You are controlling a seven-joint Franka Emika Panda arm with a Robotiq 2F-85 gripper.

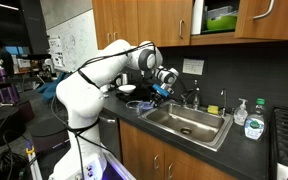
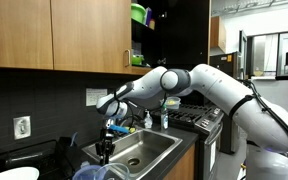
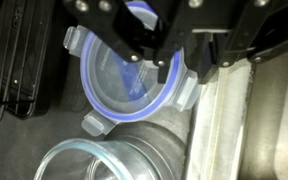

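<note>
A round clear lid with a blue seal and side clips lies under my gripper in the wrist view. The dark fingers stand part open, with a gap between their tips, over the lid's right side. Whether they touch its rim cannot be told. Just below the lid in that view is a round clear glass container. In exterior view 1 my gripper is low at the sink's left end, beside the clear dishes. Exterior view 2 shows my gripper above the clear containers.
The steel sink lies to the right of the gripper, its edge close by. A black wire rack stands left of the lid. Soap bottles are at the far right, and cabinets hang overhead.
</note>
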